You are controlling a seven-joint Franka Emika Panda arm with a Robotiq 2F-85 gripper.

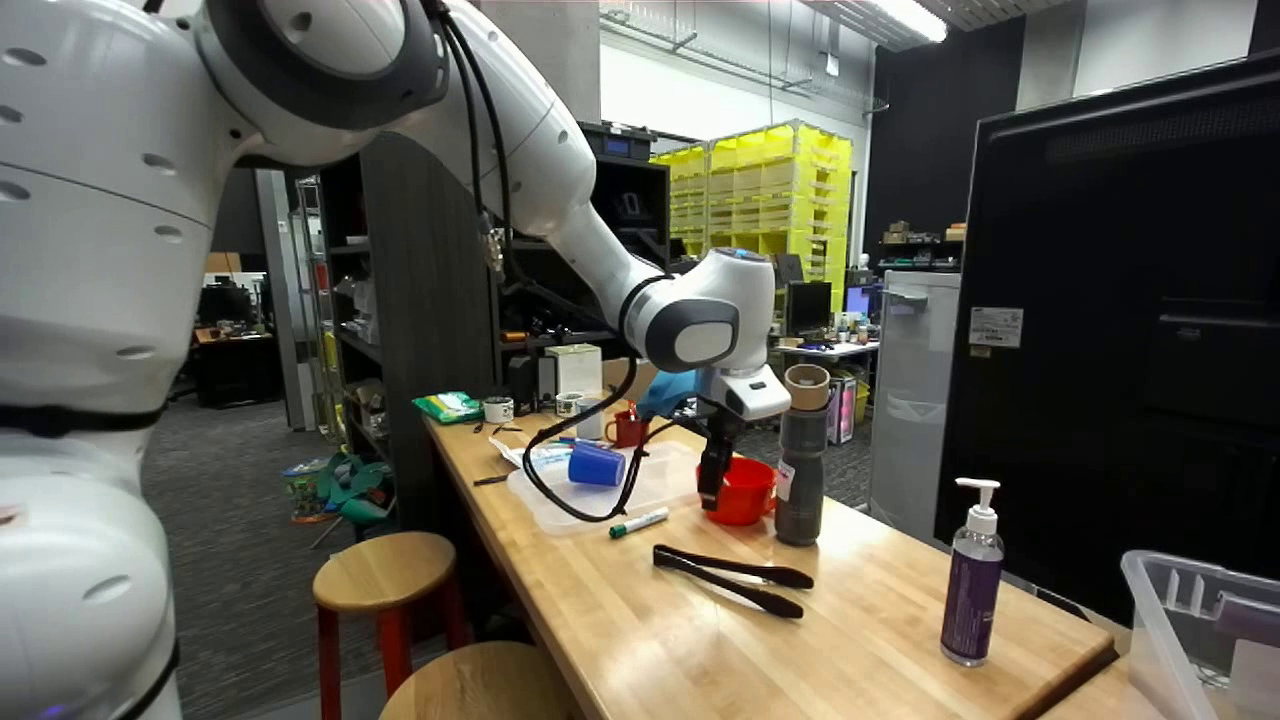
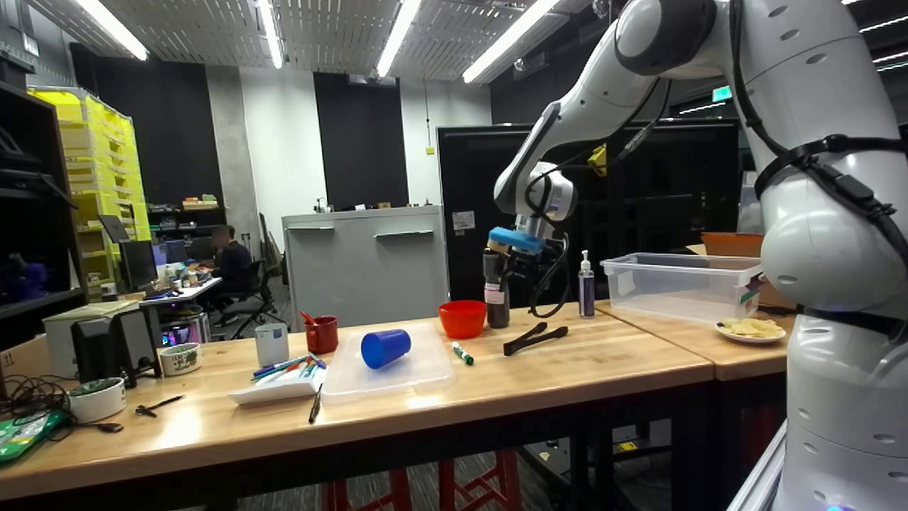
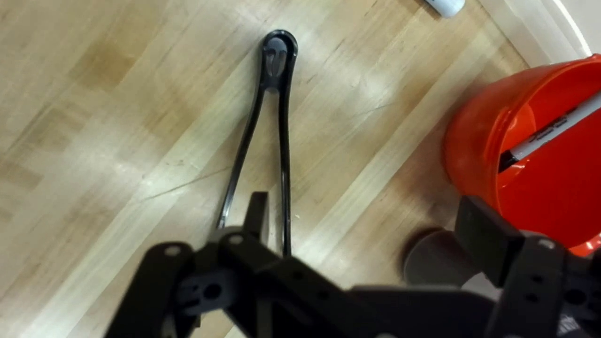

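My gripper stands open over the table, nothing between its fingers. In the wrist view one finger (image 3: 257, 217) overlaps the arms of the black tongs (image 3: 284, 152); the other finger (image 3: 484, 239) covers part of the red bowl's lower edge and the dark bottle. A marker (image 3: 555, 132) with a black end lies inside the red bowl (image 3: 473, 132). Exterior view 1 shows the fingers in front of that bowl (image 1: 750, 492), left of the tall grey bottle (image 1: 800, 474). The tongs (image 1: 732, 578) lie on bare wood nearer the camera. Whether the gripper touches the bowl or bottle I cannot tell.
A green-capped marker (image 1: 638, 523) lies beside the clear lid (image 1: 546, 510), on which a blue cup (image 1: 596, 464) rests on its side. The pump bottle (image 1: 972, 582) stands near the table's right end, by a clear bin (image 2: 681, 289). Wood around the tongs is free.
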